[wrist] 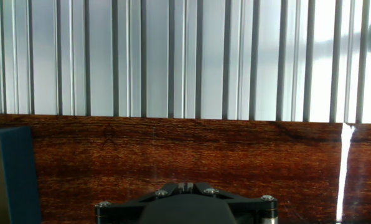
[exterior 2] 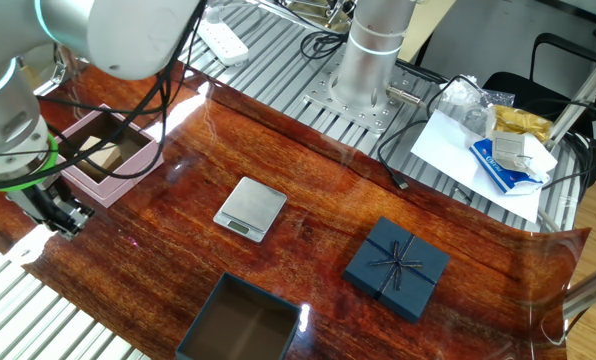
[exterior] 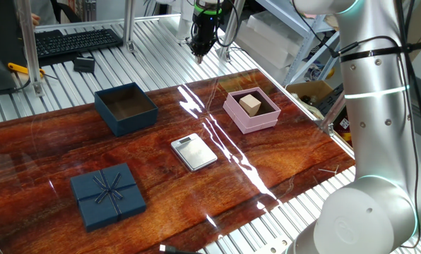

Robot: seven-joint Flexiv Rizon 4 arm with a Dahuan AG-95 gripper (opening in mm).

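Note:
My gripper [exterior: 199, 58] hangs above the table mat, just inside its far edge. In the wrist view its fingertips [wrist: 180, 187] meet, with nothing seen between them. A wooden block [exterior: 250, 105] rests inside the open pink box [exterior: 250, 125]. Near the mat's middle lies a small silver scale [exterior: 194, 152]. The dark blue box [exterior: 128, 121] stands open and looks empty; its lid with a ribbon bow [exterior: 109, 197] lies apart from it. From exterior view 2, the gripper [exterior 2: 71, 222] appears beside the pink box [exterior 2: 113, 185], not over it.
Behind the mat sit a keyboard [exterior: 69, 44] and a yellow-handled tool [exterior: 24, 69]. Metal frame posts rise around the table edges. A white sheet with packets [exterior 2: 478, 165] lies near the robot's base. Bare brown mat surrounds the scale.

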